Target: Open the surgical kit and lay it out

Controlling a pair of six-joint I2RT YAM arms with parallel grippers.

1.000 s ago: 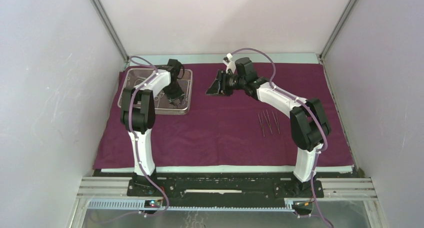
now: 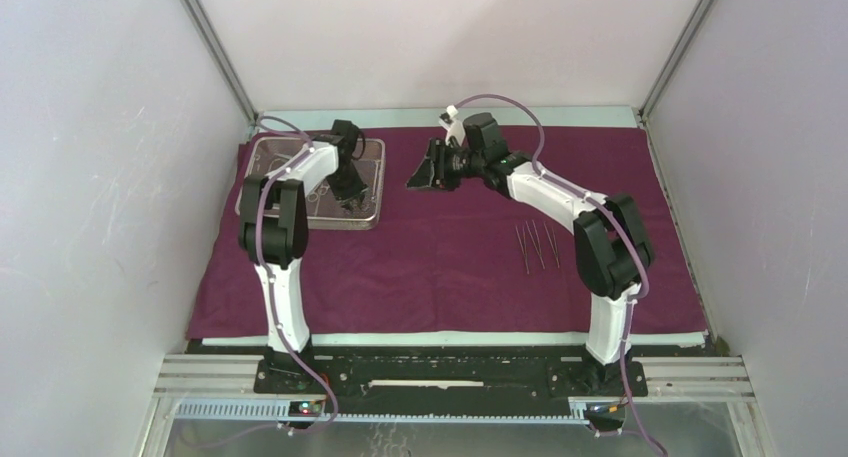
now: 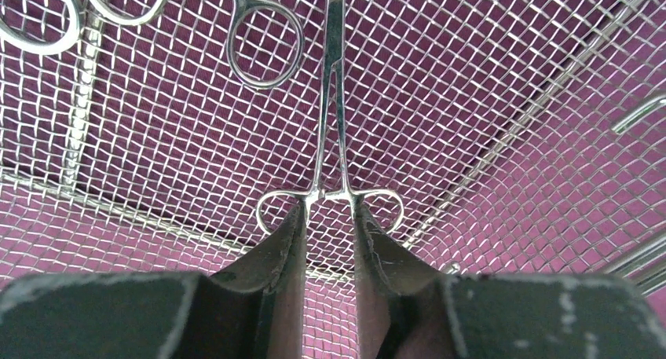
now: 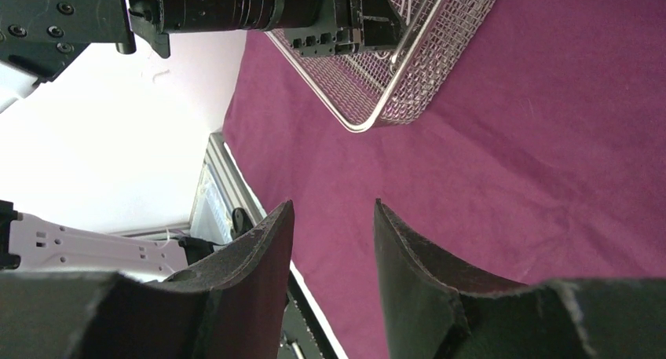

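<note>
The wire mesh basket (image 2: 340, 223) stands at the far left of the maroon cloth. My left gripper reaches down into it, part open, its two fingertips over the ring handles of a metal clamp (image 3: 334, 41) that lies on the mesh. The clamp's shanks run up between those tips; whether the fingers touch the rings I cannot tell. More ring-handled instruments (image 3: 267, 49) lie beside it. Right of the basket, my right gripper hangs over bare cloth with its fingers apart and nothing between them.
Several slim instruments (image 2: 537, 245) lie side by side on the cloth (image 2: 440, 277) at the right, near the right arm. The cloth's middle and front are clear. Metal rods (image 3: 640, 253) show at the basket's side in the left wrist view.
My right arm has shifted slightly to the left. The left arm has moved very little, its forearm a touch to the left. The basket and laid-out instruments have stayed put.
</note>
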